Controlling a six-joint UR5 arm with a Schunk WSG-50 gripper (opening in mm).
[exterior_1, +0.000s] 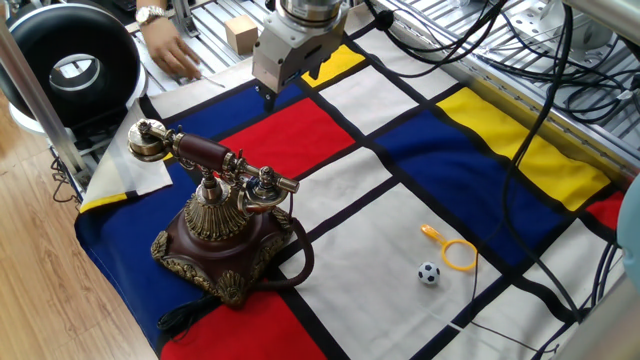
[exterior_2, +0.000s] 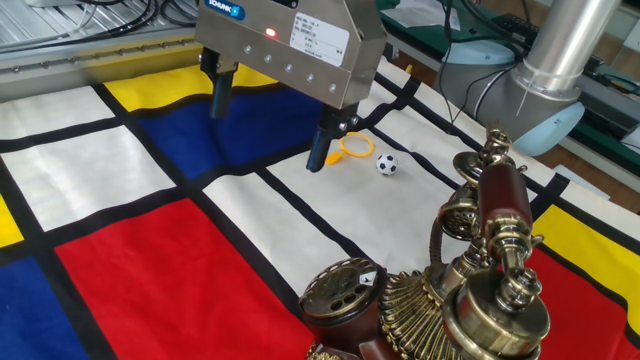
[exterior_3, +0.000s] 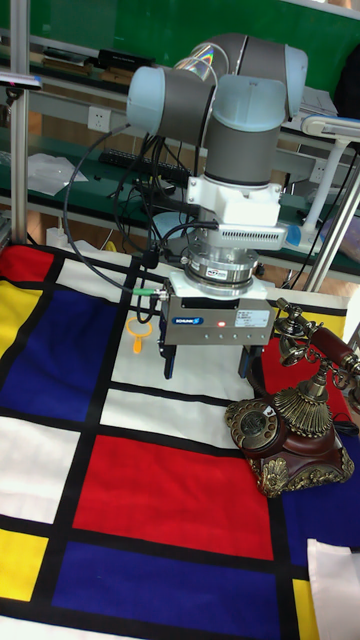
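Note:
My gripper (exterior_2: 267, 142) hangs above the patterned cloth, open, with a wide empty gap between its two dark fingers (exterior_2: 321, 140). In exterior view 3 the gripper (exterior_3: 207, 373) stands to the left of the antique telephone (exterior_3: 298, 427). This brown and brass telephone (exterior_1: 215, 225) rests upright on the cloth, its handset across the top. A small black-and-white ball (exterior_1: 428, 273) lies on a large white panel. Close beside it is a yellow ring with a handle (exterior_1: 459, 254); neither touches the gripper.
A person's hand (exterior_1: 172, 52) is at the table's edge, near a small wooden block (exterior_1: 241, 34). Black cables (exterior_1: 508, 170) hang over the right side. Much of the coloured cloth (exterior_1: 350, 235) lies bare.

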